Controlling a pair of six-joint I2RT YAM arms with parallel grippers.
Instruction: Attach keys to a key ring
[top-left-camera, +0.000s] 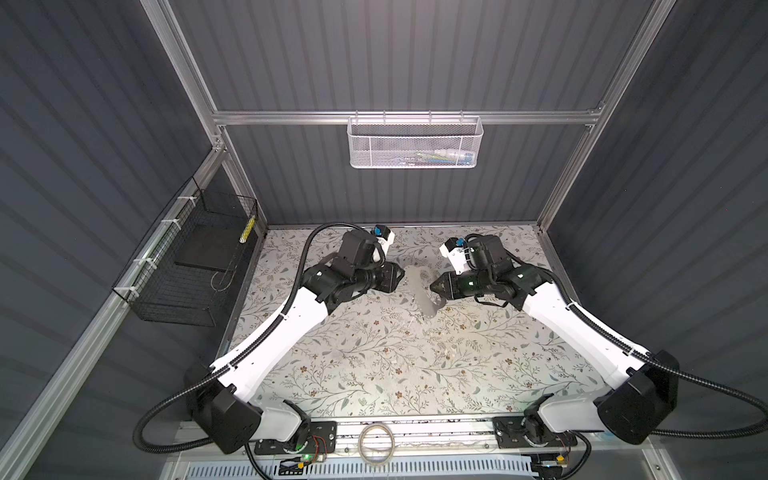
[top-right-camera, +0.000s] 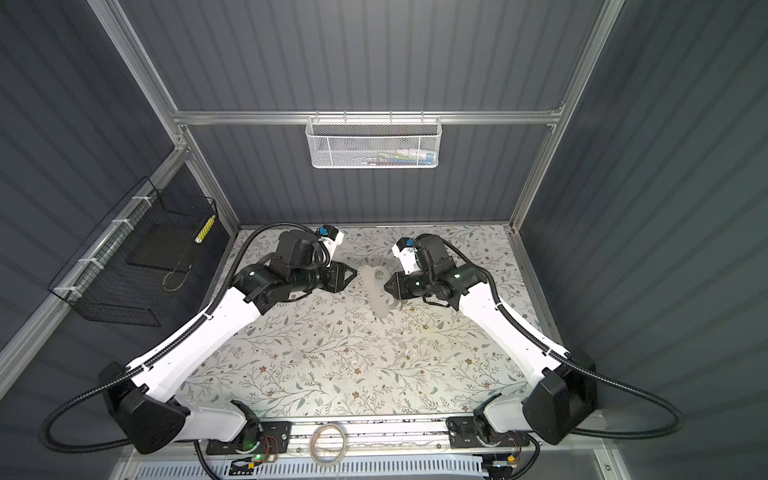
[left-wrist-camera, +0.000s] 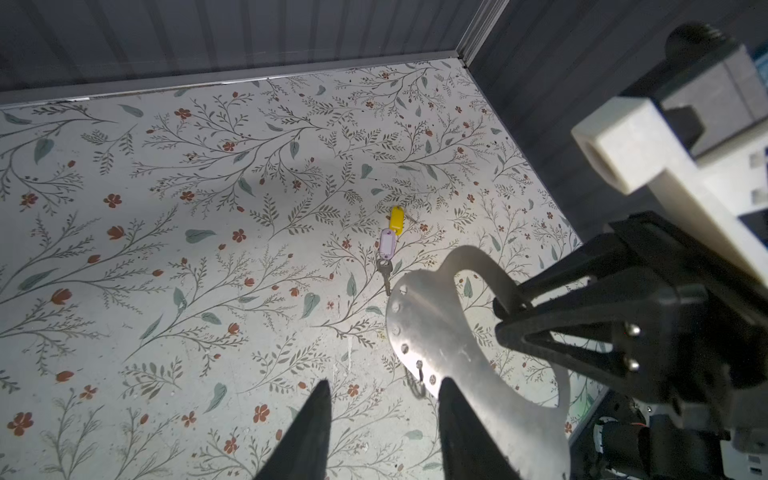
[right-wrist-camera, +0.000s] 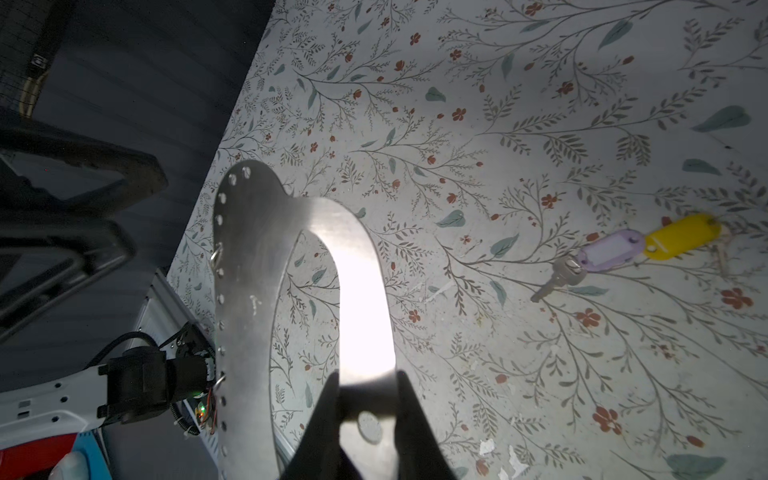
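My right gripper is holding the handle of a flat metal plate (left-wrist-camera: 448, 336), which has a row of small holes along its edge and hangs upright above the table. My left gripper is open, left of the plate and empty. On the table in the left wrist view lie a key (left-wrist-camera: 385, 268), a lilac tag (left-wrist-camera: 388, 244) and a yellow tag (left-wrist-camera: 396, 218); the right wrist view also shows a second key (right-wrist-camera: 722, 252) beside the yellow tag (right-wrist-camera: 680, 236).
A white mesh basket (top-left-camera: 414, 144) hangs on the back wall and a black wire basket (top-left-camera: 164, 288) on the left wall. The patterned table (top-right-camera: 360, 368) is mostly clear around the tags.
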